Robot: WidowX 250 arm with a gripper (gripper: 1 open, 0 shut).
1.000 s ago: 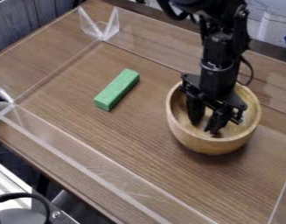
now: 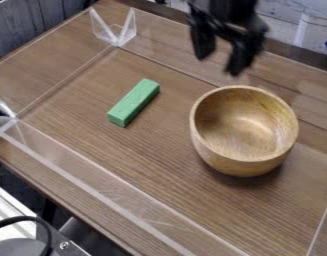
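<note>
My gripper (image 2: 227,37) is at the top of the camera view, dark and motion-blurred, raised behind the wooden bowl; its two fingers are spread apart. The round wooden bowl (image 2: 242,135) sits at the right of the table, its inside visibly empty. A green block (image 2: 134,103) lies to the left of the bowl.
A small clear plastic container (image 2: 114,27) stands at the back left. Cables and hardware (image 2: 26,238) occupy the bottom left corner. The wooden table is bare in the front middle and on the left.
The gripper has moved up and back out of the bowl to the top of the view. The bowl and green block stay in place.
</note>
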